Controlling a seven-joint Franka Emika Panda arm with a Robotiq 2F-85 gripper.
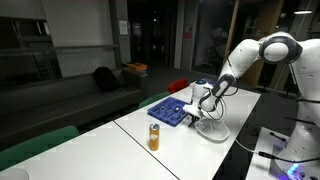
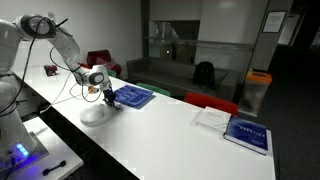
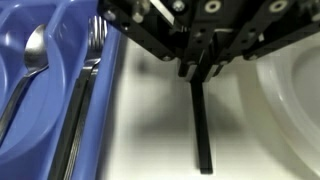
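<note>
In the wrist view, my gripper is shut on a thin black utensil handle, which extends away from the fingertips over the white tabletop. What the other end of the utensil looks like is hidden. To one side lies the blue cutlery tray, holding a spoon and a fork in separate slots. A white plate is on the other side. From outside, the gripper appears low, between the tray and the plate.
An orange-and-white bottle stands on the table, away from the arm. Farther along the table, a white book or box and a blue book-like item lie side by side. Much of the table's middle is bare.
</note>
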